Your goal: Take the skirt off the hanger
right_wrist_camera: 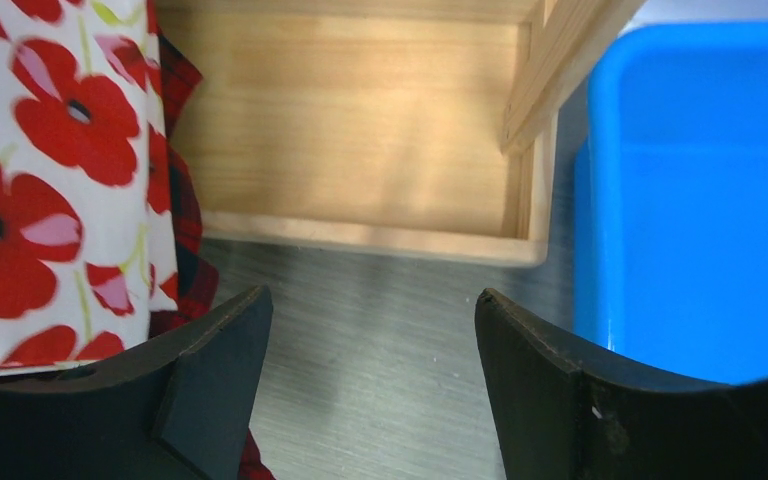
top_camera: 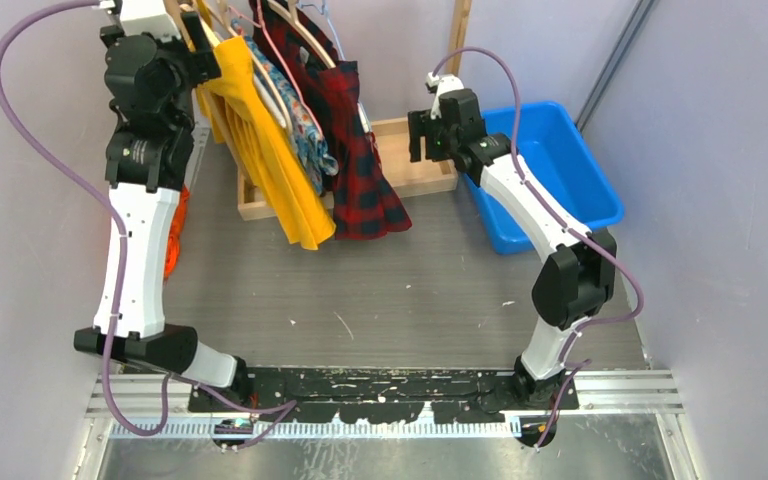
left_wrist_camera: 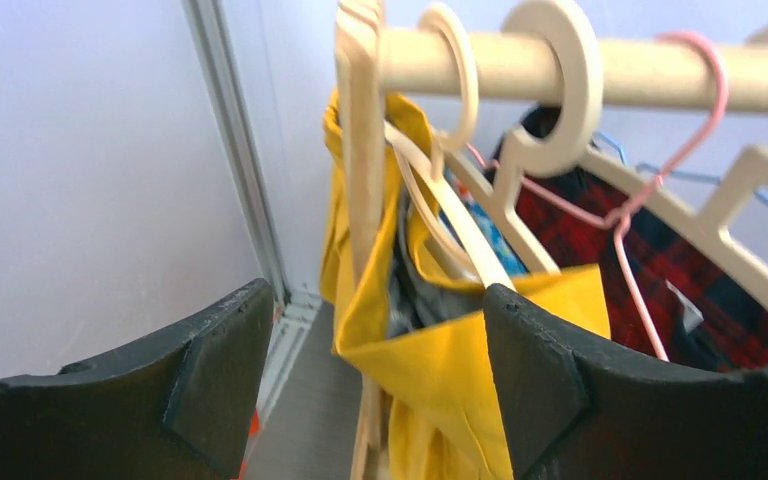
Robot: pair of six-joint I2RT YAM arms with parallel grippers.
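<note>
A yellow skirt (top_camera: 275, 170) hangs at the left end of the clothes rail, its top draped on a hanger (left_wrist_camera: 465, 220) just below the wooden rail (left_wrist_camera: 630, 75). My left gripper is raised at that end, open, its fingers either side of the yellow cloth's top, which lies beyond them; nothing is clearly held. My right gripper stands open and empty beside a floral cloth (right_wrist_camera: 50, 200), near the front of the wooden tray.
Red plaid (top_camera: 360, 170) and blue patterned (top_camera: 315, 150) garments hang right of the skirt. The wooden tray (top_camera: 420, 185) is below, a blue bin (top_camera: 510, 235) at right, orange cloth (top_camera: 175, 230) at left. The front floor is clear.
</note>
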